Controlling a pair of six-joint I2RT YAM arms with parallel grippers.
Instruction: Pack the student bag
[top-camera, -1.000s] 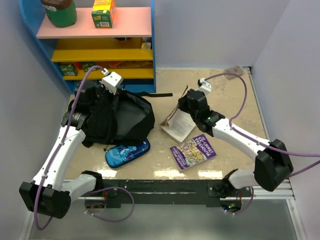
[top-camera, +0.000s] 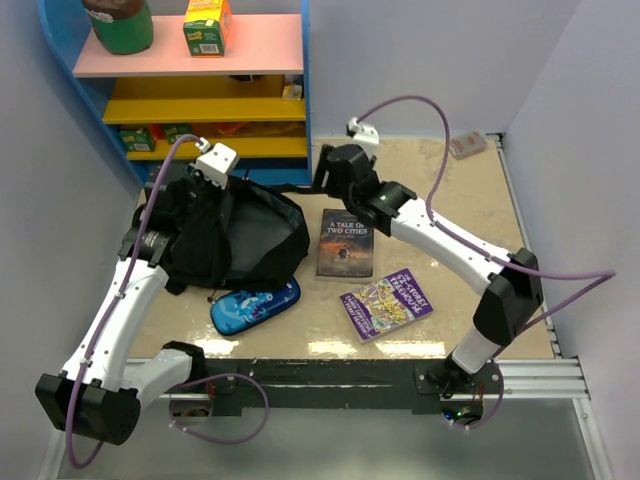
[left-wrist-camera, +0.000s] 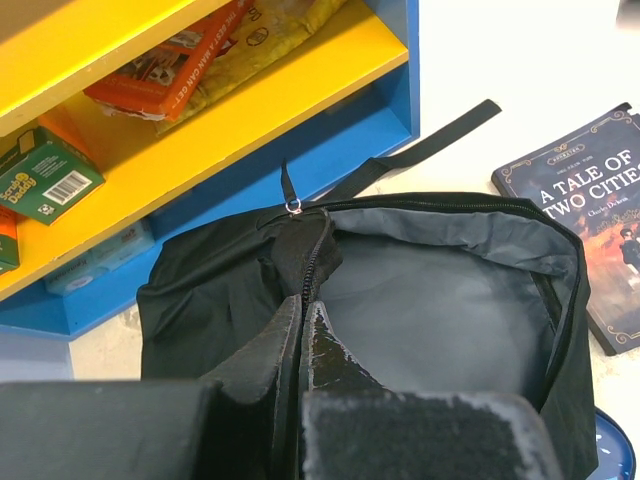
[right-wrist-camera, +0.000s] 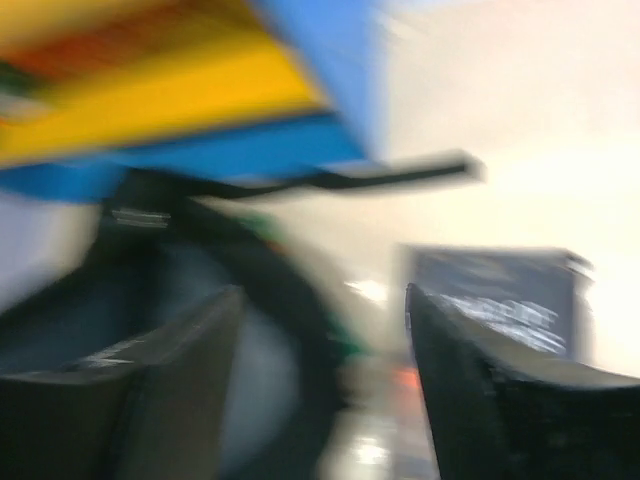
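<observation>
The black backpack (top-camera: 265, 240) lies open at the left, its grey lining showing. My left gripper is shut at its zipper edge; whether fabric is between the fingertips is hard to tell. My right gripper (top-camera: 325, 170) hangs part open above the table behind the book A Tale of Two Cities (top-camera: 345, 250), which lies closed; its wrist view (right-wrist-camera: 325, 305) is blurred, with nothing visible between the fingers. The purple Treehouse book (top-camera: 385, 303) lies at the front right. A blue pencil case (top-camera: 253, 307) lies in front of the bag.
The coloured shelf unit (top-camera: 205, 90), holding boxes and packets, stands behind the bag. A small item (top-camera: 466, 145) lies at the back right. The table's right side (top-camera: 480, 230) is mostly clear.
The right arm has risen and moved back and left from A Tale of Two Cities, which was standing open and now lies closed. The left arm is almost unchanged.
</observation>
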